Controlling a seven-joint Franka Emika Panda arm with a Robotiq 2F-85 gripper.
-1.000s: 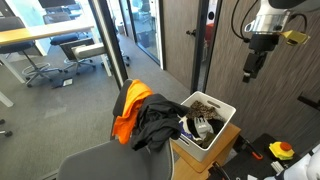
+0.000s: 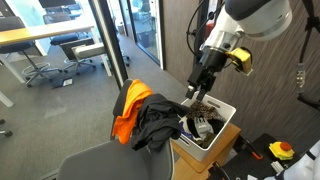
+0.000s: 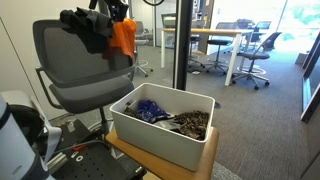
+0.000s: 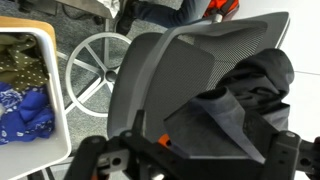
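A black cloth and an orange cloth hang over the back of a grey office chair. Both the dark cloth and the orange one also show at the upper left of exterior view 2. High over the white box, to the right of the chair, my gripper is open. In the wrist view, the open gripper has the black cloth below it, apart from its fingers. Only small bits of orange show there.
The white box, holding several dark, patterned and blue cloths, stands on a wooden surface beside the chair. A dark upright post rises behind the box. Open carpet lies beyond.
From the upper right, my arm and gripper have moved left in exterior view 1, towards the chair and over the box. The cloths and the box look unmoved.
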